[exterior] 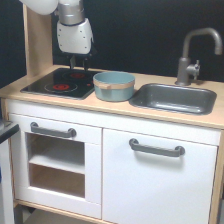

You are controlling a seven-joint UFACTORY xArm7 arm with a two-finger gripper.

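A white robot arm comes down from the top left, its dark gripper point(77, 61) hanging over the back of the black cooktop point(52, 84). The gripper is open. A light teal pot point(114, 90) sits on the wooden counter between the cooktop and the steel sink.
The sink point(173, 97) and faucet point(187, 67) are on the right of the counter point(130, 112). Below are white cabinets with grey handles point(156, 148) and an open shelf niche. A dark wall stands behind.
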